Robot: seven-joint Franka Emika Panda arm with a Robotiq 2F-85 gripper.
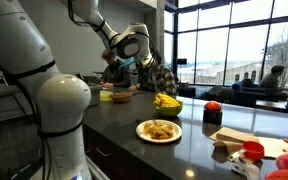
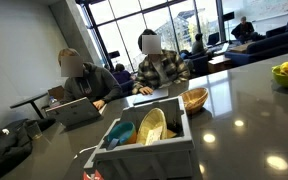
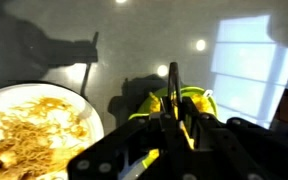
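Raised above the dark table, my gripper (image 1: 147, 63) is well clear of the white plate (image 1: 140, 134) of noodle-like food (image 1: 162, 130). The wrist view has the gripper shut on a thin dark object (image 3: 174, 78); what it is cannot be told. Below and partly hidden by the gripper is a green bowl (image 3: 210, 101) with yellow contents. The plate (image 3: 95, 119) fills the lower left there. In exterior view 1 the green bowl (image 1: 172, 111) of yellow pieces (image 1: 166, 100) stands behind the plate. Exterior view 2 does not include the gripper.
A red-topped dark container (image 1: 212, 113) and several red items stand to the right. A grey bin (image 2: 144, 158) holds bowls, near a wicker basket (image 2: 195, 99). Two people sit across the table, one at a laptop (image 2: 75, 113). Bare tabletop lies around the plate.
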